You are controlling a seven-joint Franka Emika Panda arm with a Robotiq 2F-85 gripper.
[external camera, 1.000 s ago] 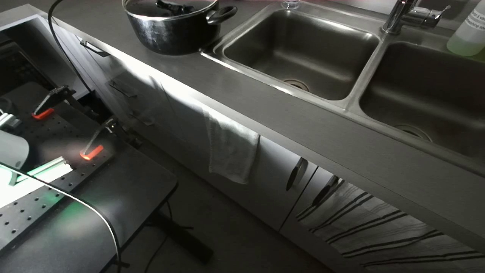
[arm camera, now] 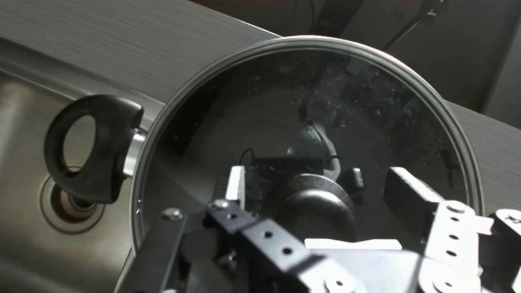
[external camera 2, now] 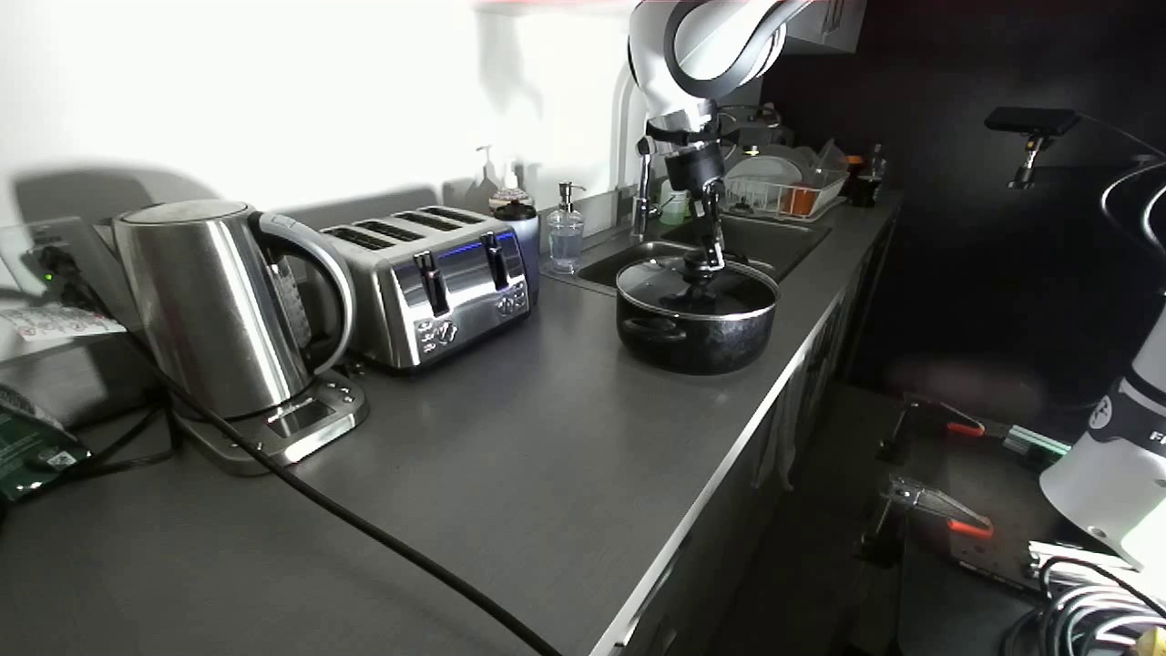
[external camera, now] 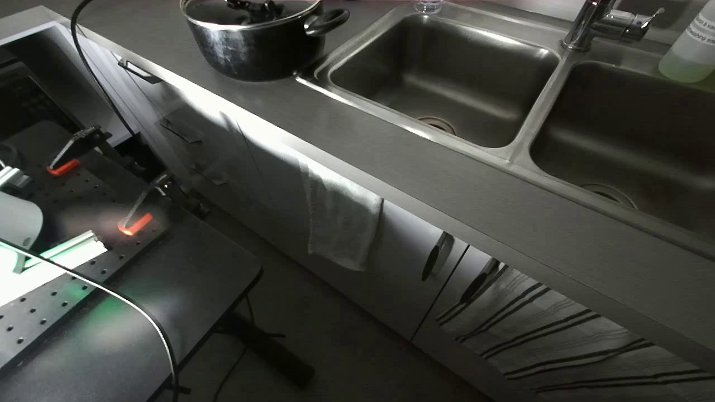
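A black pot (external camera 2: 696, 344) stands on the counter beside the sink, covered by a glass lid (arm camera: 390, 122) with a metal rim. At the lid's centre is a round black knob (arm camera: 312, 207). My gripper is open above the lid, one finger on each side of the knob in the wrist view, with gaps between. In exterior view 2 the gripper (external camera 2: 708, 261) points down at the lid's middle. One black side handle (arm camera: 110, 146) reaches over the sink's edge. Whether the fingers touch the lid, I cannot tell.
The double sink (external camera: 516, 151) adjoins the pot, its tap (external camera: 583, 27) at the back. A toaster (external camera 2: 437, 284) and a kettle (external camera 2: 219, 317) line the wall. A black cable (external camera 2: 383, 536) crosses the counter. Bare counter (external camera 2: 525, 437) lies in front of the toaster.
The pot has not moved.
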